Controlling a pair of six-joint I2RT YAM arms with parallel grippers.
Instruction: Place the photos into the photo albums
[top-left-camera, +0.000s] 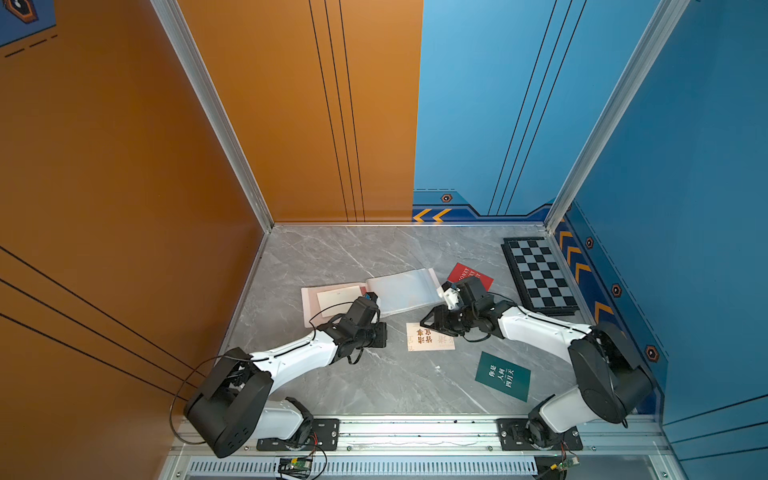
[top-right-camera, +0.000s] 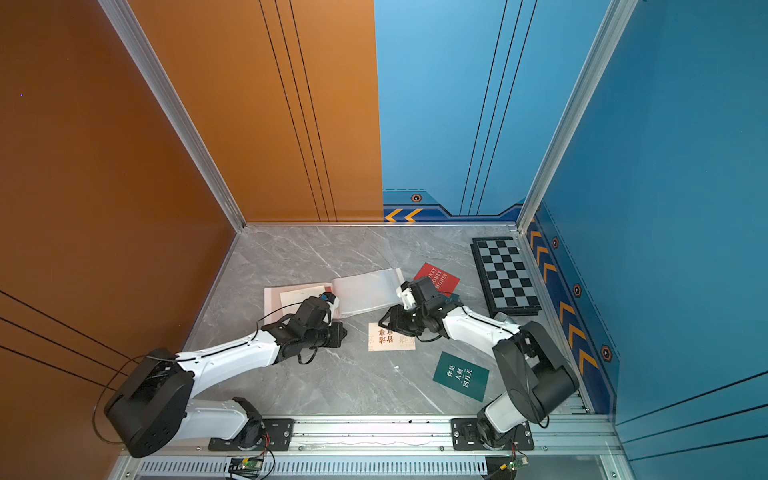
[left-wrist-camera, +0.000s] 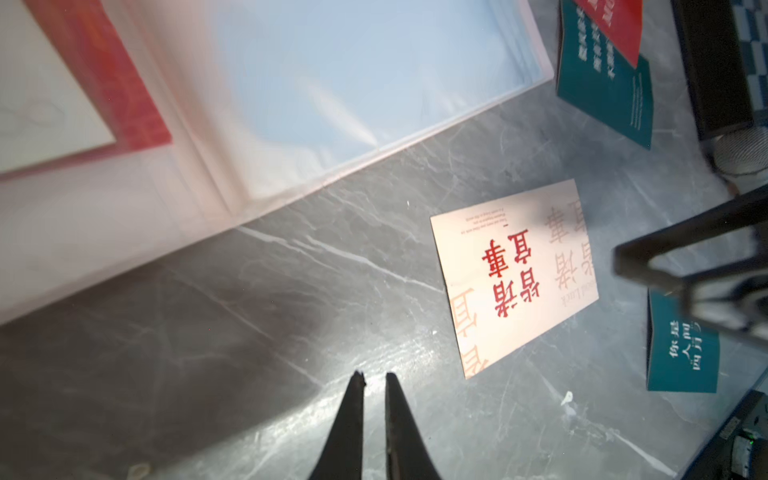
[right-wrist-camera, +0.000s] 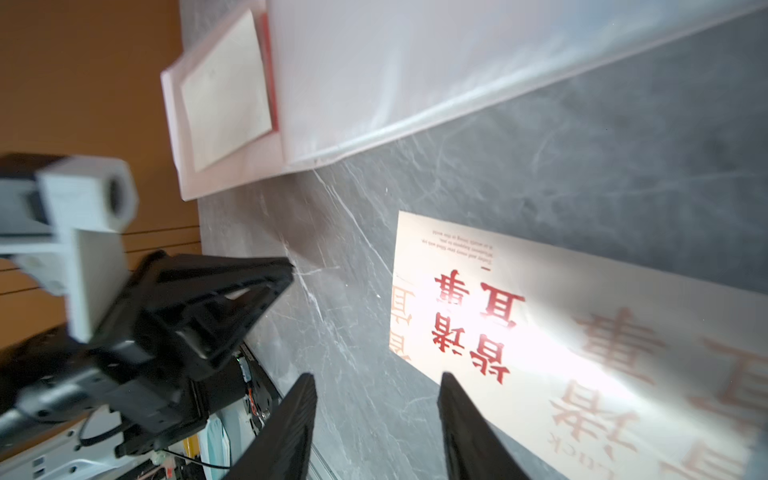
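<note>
An open album with clear pockets (top-left-camera: 400, 289) lies mid-table; its left page (left-wrist-camera: 88, 224) carries a cream card (left-wrist-camera: 40, 104) with red behind it. A cream photo (left-wrist-camera: 516, 276) with red characters lies in front of the album. My left gripper hangs over bare table left of that photo, its fingertips a narrow gap apart, nothing visible between them. My right gripper stands open above the table at the photo's edge, nothing between its fingers. A green photo (top-left-camera: 502, 376) lies front right; red (top-right-camera: 436, 276) and green (left-wrist-camera: 604, 96) ones overlap behind the right arm.
A black-framed checkered board (top-left-camera: 540, 272) stands along the right wall. The back left of the table is otherwise clear, and so is the front middle. Both arms reach close together over the middle.
</note>
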